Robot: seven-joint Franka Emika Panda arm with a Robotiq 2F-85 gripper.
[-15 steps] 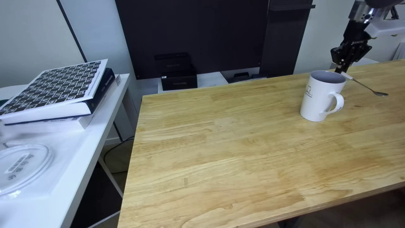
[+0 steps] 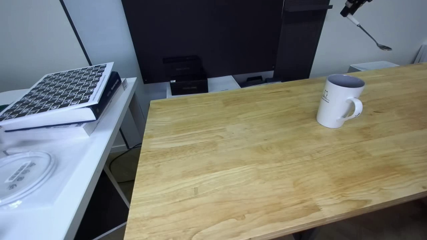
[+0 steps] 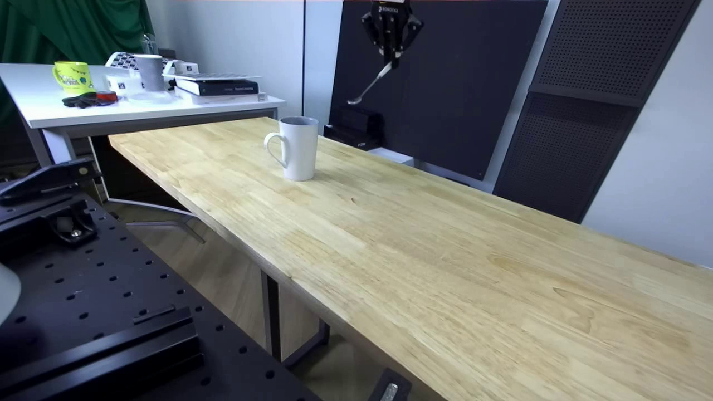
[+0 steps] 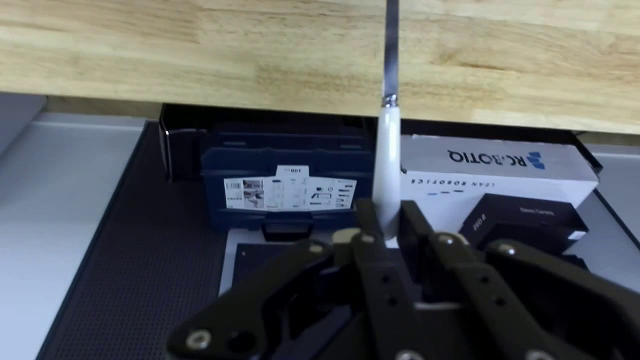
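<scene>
High above the table hangs a metal spoon with a white handle [image 4: 388, 159], its bowl end tilted downward in both exterior views. My gripper is shut on the end of that handle. In exterior view 1 the spoon [image 2: 371, 36] is up and to the right of the mug, with only the tip of the gripper [image 2: 348, 12] inside the picture. A white mug [image 2: 335, 106] with a grey inside stands upright on the table, its handle toward the front right. Exterior view 2 shows the mug [image 3: 302, 150] below and left of the spoon [image 3: 371, 87]. Spoon and mug are apart.
The wooden table [image 2: 240, 160] is bare apart from the mug. Beyond its back edge are a dark blue case [image 4: 288, 168] and a white box [image 4: 498, 174]. A white side table [image 2: 100, 136] bears books [image 2: 60, 92].
My gripper has risen well above the table, carrying the spoon up and slightly to the left in exterior view 1. The mug has stayed in place.
</scene>
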